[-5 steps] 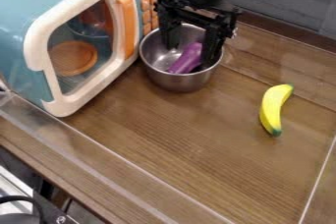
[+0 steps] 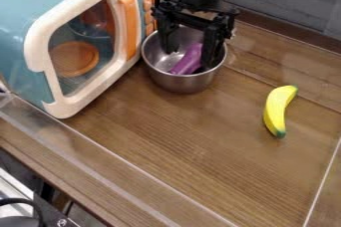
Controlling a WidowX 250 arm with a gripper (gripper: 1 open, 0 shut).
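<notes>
My black gripper (image 2: 193, 34) hangs over the steel bowl (image 2: 184, 83) at the back of the counter, its fingers reaching down toward the rim. A purple elongated object (image 2: 188, 60) lies inside the bowl, below the gripper. The dark fingers are spread wide apart over the bowl. A yellow banana (image 2: 277, 111) lies on the wooden counter to the right of the bowl.
A blue and white toy microwave (image 2: 47, 32) with orange parts stands at the left, close beside the bowl. The front and middle of the wooden counter (image 2: 186, 161) are clear. A grey wall runs along the back.
My gripper has shifted very slightly around the bowl over the last second. The bowl, purple object and banana look unmoved.
</notes>
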